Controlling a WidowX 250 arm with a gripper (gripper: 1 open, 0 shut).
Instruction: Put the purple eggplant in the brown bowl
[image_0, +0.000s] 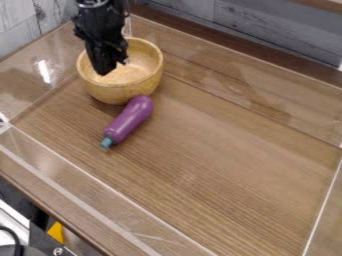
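Observation:
The purple eggplant lies slantwise on the wooden table, its teal end toward the near left. Just behind it stands the light brown bowl, the eggplant's far end close to the bowl's front wall. At the back left, my dark gripper points down over the bowl's far left part, away from the eggplant. Part of the bowl's rim is covered by the gripper. Its fingers are small and dark here, and how far apart they stand is unclear.
Bare table fills the middle and right. A raised wooden edge runs along the back right. Near the front left, outside the tabletop, are dark cables and a yellow object.

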